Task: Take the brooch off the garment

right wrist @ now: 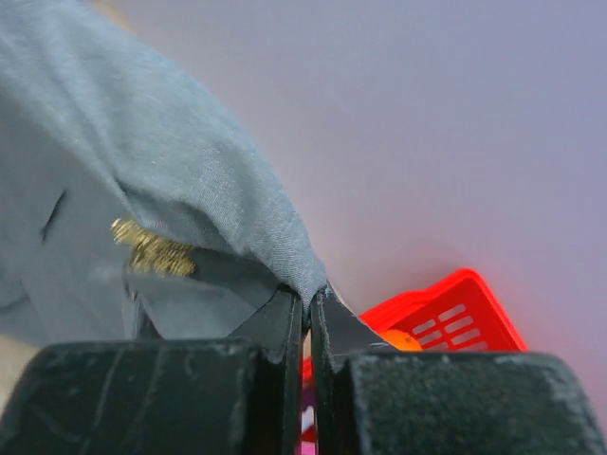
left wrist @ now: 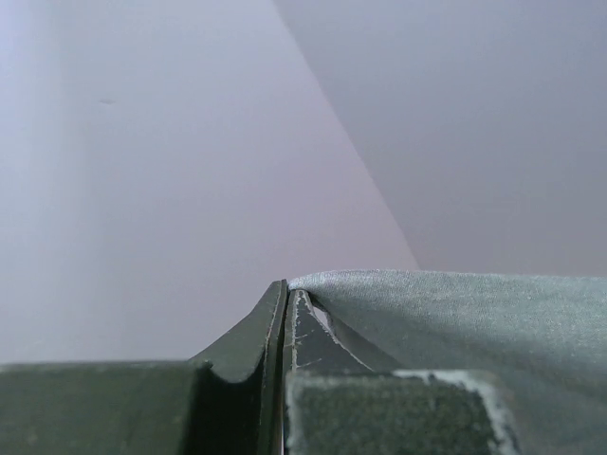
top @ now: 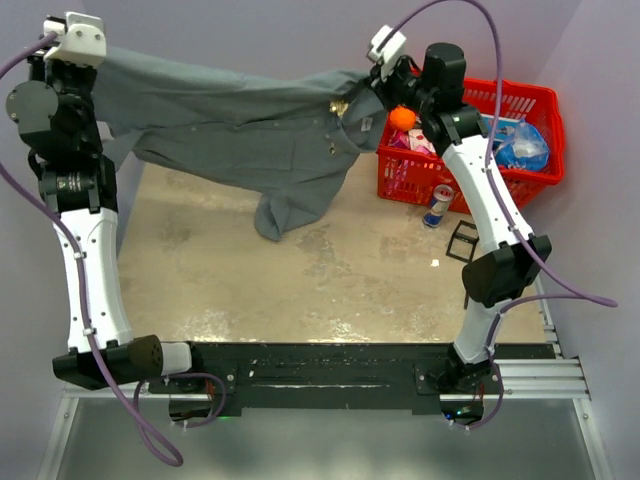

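A grey-green garment (top: 230,140) is stretched between my two raised grippers, its lower part hanging down over the table. My left gripper is shut on one edge of the cloth at the far left. On the other side, my right gripper is shut on a gathered fold of the same garment. A gold brooch (top: 340,107) sits on the cloth just left of the right gripper. In the right wrist view the brooch (right wrist: 152,249) is partly covered by a fold. The left wrist view does not show it.
Behind and below the right arm stands a red basket (top: 548,110) with oranges, a blue bag (top: 523,148) and other goods. A can (top: 437,206) and a small black frame (top: 463,242) are on the table's right. The table's front half (top: 270,300) is bare.
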